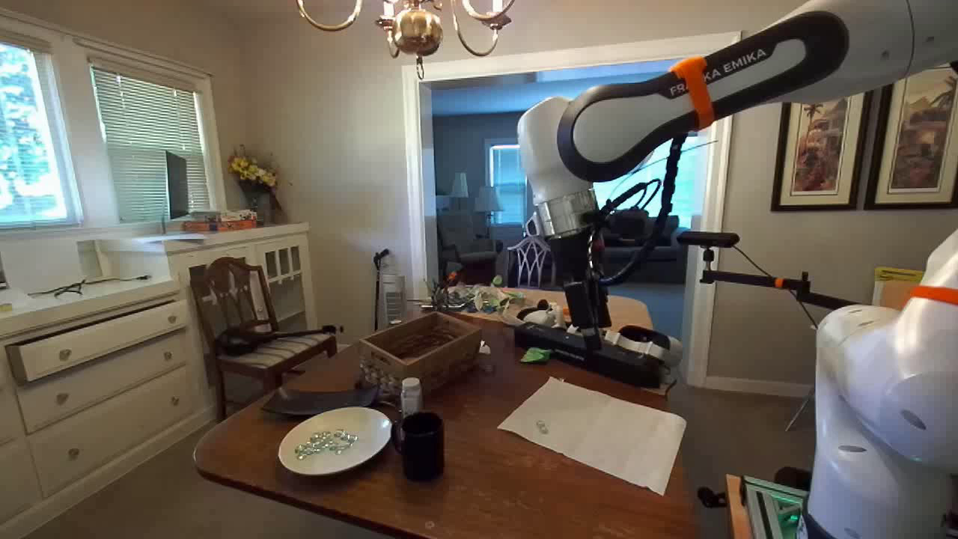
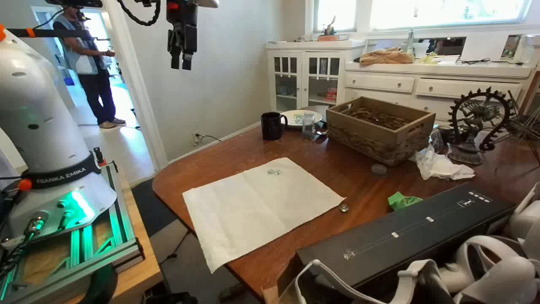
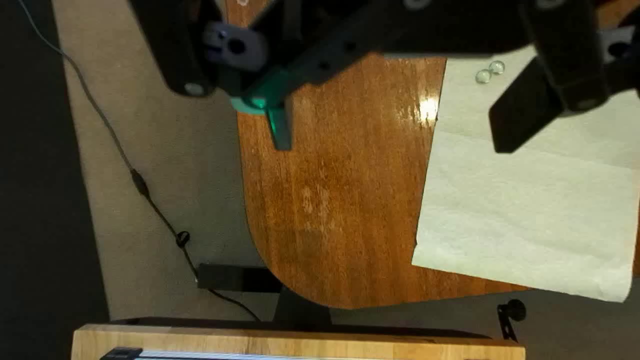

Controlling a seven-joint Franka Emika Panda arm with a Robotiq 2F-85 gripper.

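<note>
In the wrist view my gripper stands open, its two black fingers wide apart with nothing between them. It hangs high over the table in exterior view 2, fingers pointing down. A white paper sheet [image 3: 522,210] lies flat on the wooden table. On the sheet rest a couple of clear glass beads [image 2: 274,172], close together. Another round glass piece [image 2: 344,208] lies on bare wood just past the sheet's corner. Several more beads [image 1: 325,443] are spread in a white plate [image 1: 377,430], with a black mug [image 1: 422,449] beside it.
Behind the mug stands a small clear bottle [image 1: 411,395]. A wooden crate [image 2: 382,134] occupies the table near a dark metal statue [image 2: 468,131]. A long black box [image 2: 405,233] and white headsets [image 2: 481,273] crowd one side. Bare table [image 3: 336,198] shows beside the sheet.
</note>
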